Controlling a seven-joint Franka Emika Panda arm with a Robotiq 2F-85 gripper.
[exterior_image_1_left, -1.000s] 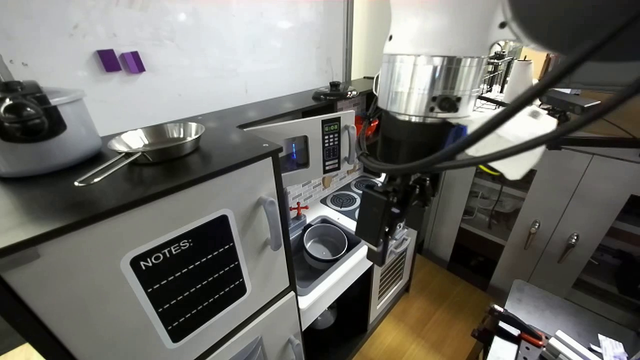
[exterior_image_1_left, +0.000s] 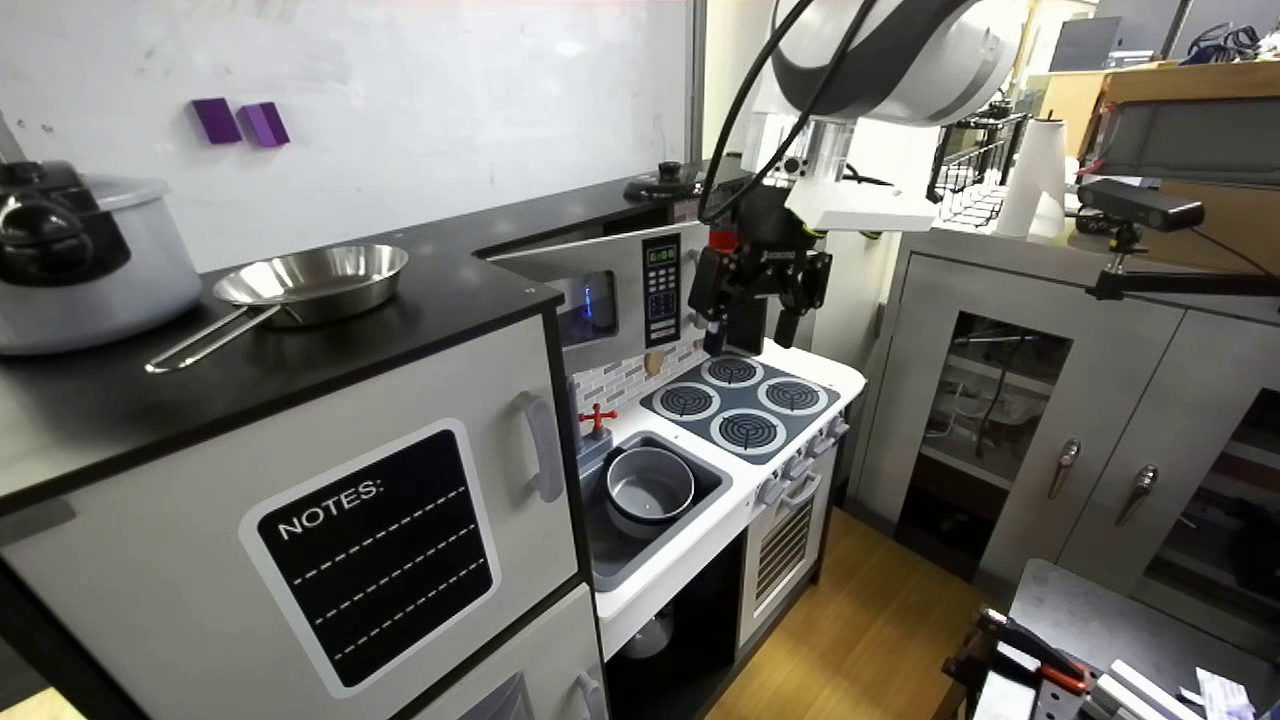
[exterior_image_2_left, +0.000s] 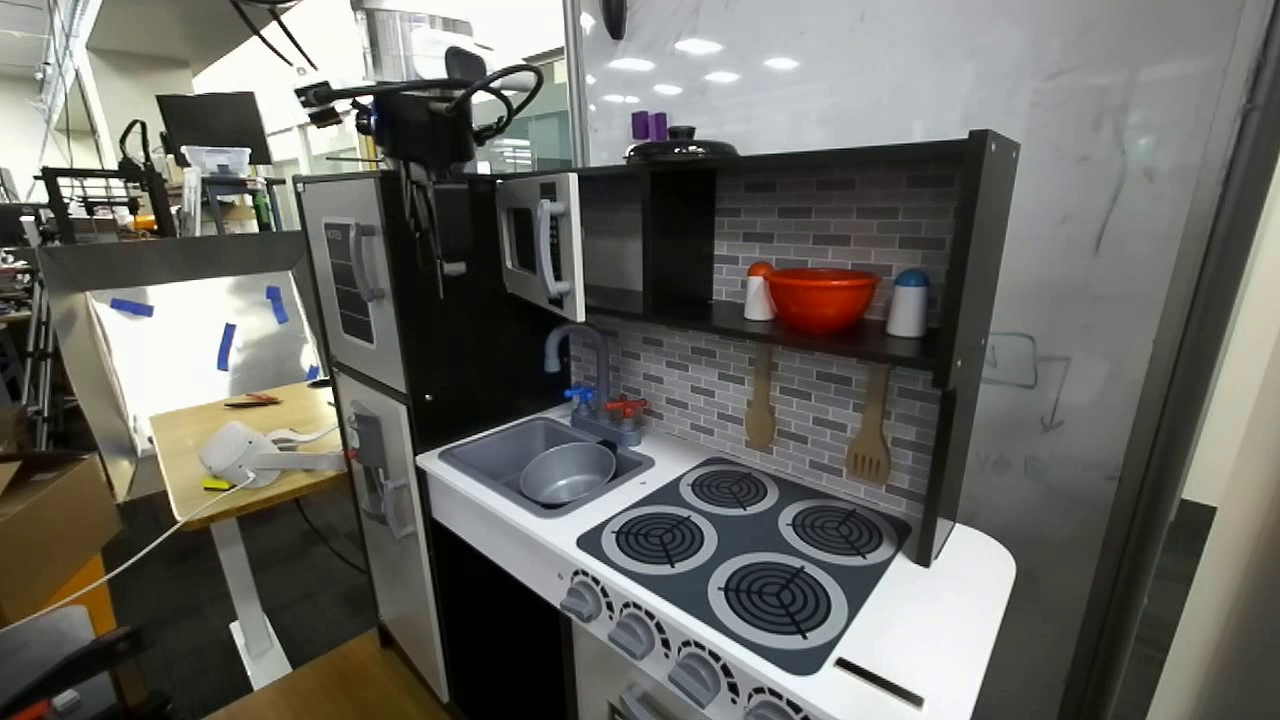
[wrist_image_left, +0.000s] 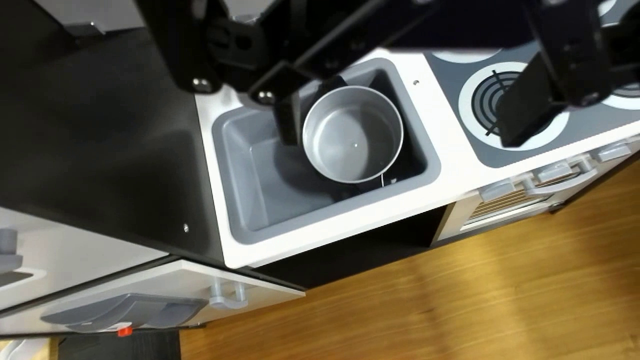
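My gripper is open, its two dark fingers spread wide with nothing between them. In the first exterior view the gripper (exterior_image_1_left: 751, 326) hangs in the air near the microwave door, over the stove side. A grey metal pot (wrist_image_left: 352, 135) rests in the sink (wrist_image_left: 240, 201), toward the end nearer the stove. Seen from above in the wrist view, it lies below my fingers and apart from them. The second exterior view has the gripper (exterior_image_2_left: 434, 258) high up, left of the microwave (exterior_image_2_left: 564, 246).
The microwave door (exterior_image_1_left: 588, 300) stands swung outward close to the gripper. The stove top (exterior_image_2_left: 750, 558) is bare. A red bowl (exterior_image_2_left: 822, 298) sits between two shakers on the shelf. A steel pan (exterior_image_1_left: 318, 282) and a large grey pot (exterior_image_1_left: 90, 264) occupy the dark counter.
My arm has moved from in front of the sink and stove toward the microwave, exposing the burners. The pot in the sink and the pan appear unmoved.
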